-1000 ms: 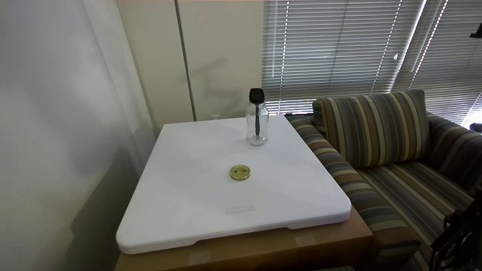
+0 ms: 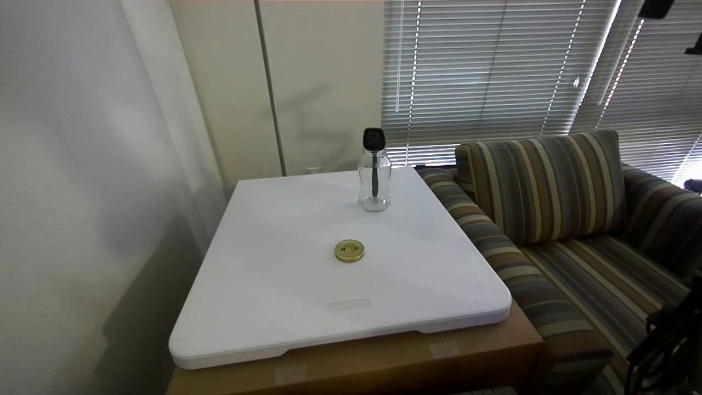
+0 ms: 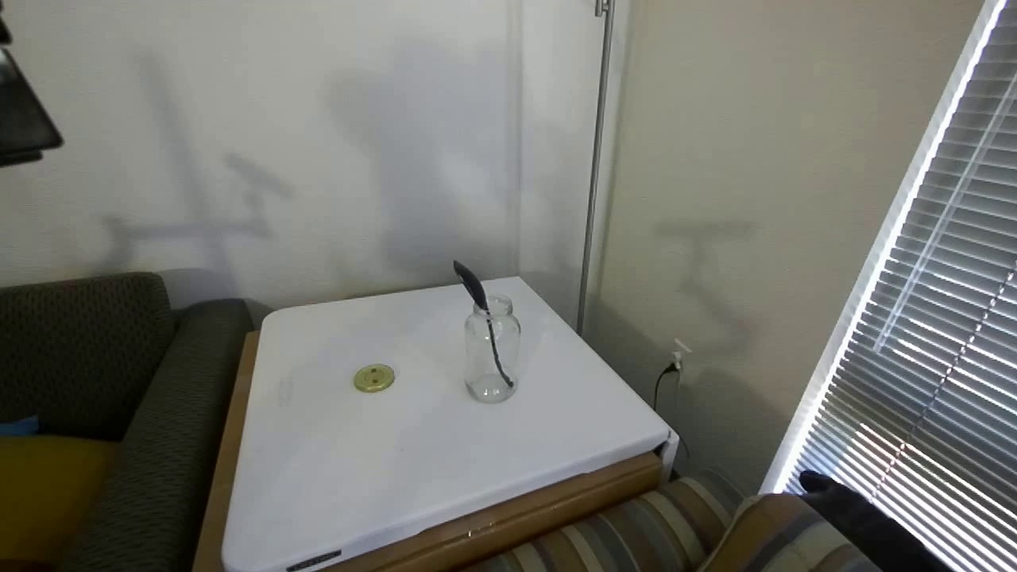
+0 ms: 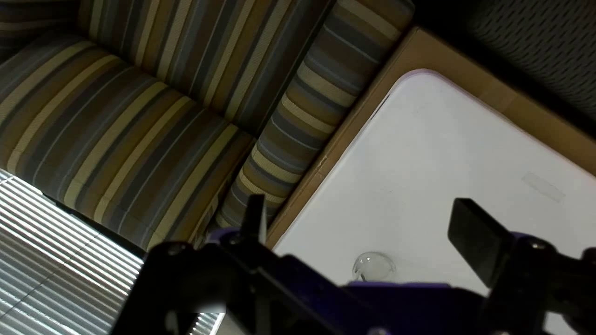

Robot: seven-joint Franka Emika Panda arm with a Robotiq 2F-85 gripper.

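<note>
A clear glass jar [image 2: 366, 187] stands upright toward the back right of the white table. Leaning inside it is a black spoon-like utensil [image 3: 469, 282], its broad head sticking out above the rim. A round gold lid [image 2: 349, 250] lies flat near the table's middle, apart from the jar. In the wrist view my gripper is open, its two dark fingers wide apart with nothing between them. It hangs well away from the table, and the jar [image 4: 374, 267] shows only partly beyond the gripper's body. The lid is not visible in the wrist view.
A striped armchair [image 2: 553, 191] adjoins the table's right side, and a dark green sofa [image 3: 181, 381] borders another side. Walls rise behind and left of the table. A strip of tape [image 2: 349, 305] sticks to the tabletop, which is otherwise clear.
A dark piece of the arm has come into the top right corner of exterior view 1. Jar, utensil and lid have stayed where they were.
</note>
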